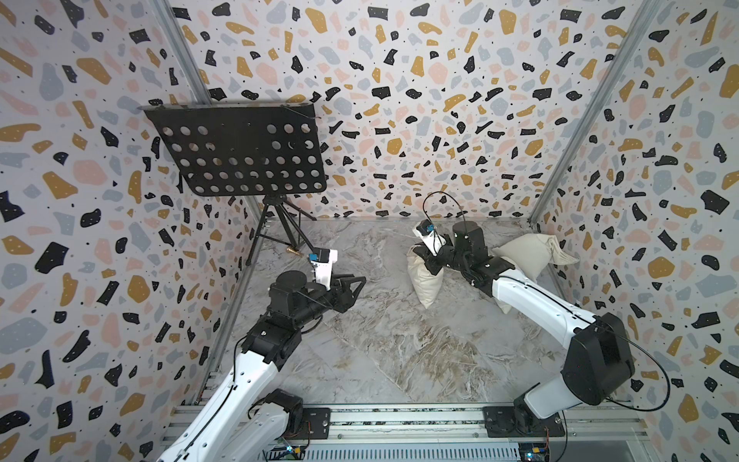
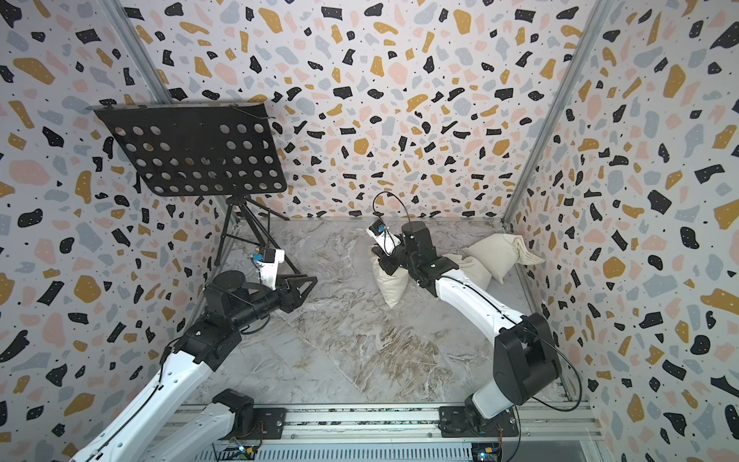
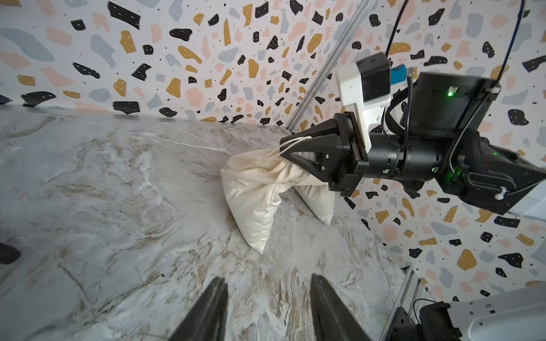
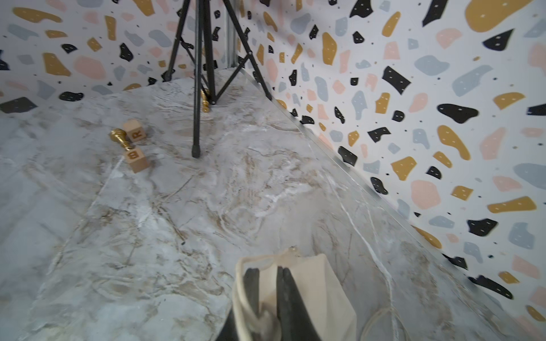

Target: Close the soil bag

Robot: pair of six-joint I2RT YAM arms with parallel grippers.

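The cream cloth soil bag [image 3: 253, 199] stands tilted on its narrow lower corner in the left wrist view, its pale cords drawn toward my right gripper. In the right wrist view, a cord and cloth cross the fingers of my right gripper, which have a narrow gap; whether they clamp anything is unclear. The same bag [image 1: 425, 283] sits below that gripper in the top left view. Well left of the bag, my left gripper [image 1: 362, 284] is open and empty, its fingers [image 3: 213, 312] apart over bare floor.
More cream bags [image 2: 496, 258] lie at the right wall. A black perforated stand [image 1: 238, 150] on a tripod occupies the back left. Wooden letter blocks [image 4: 136, 159] and a gold piece [image 4: 119, 135] lie near the tripod. The front middle floor is clear.
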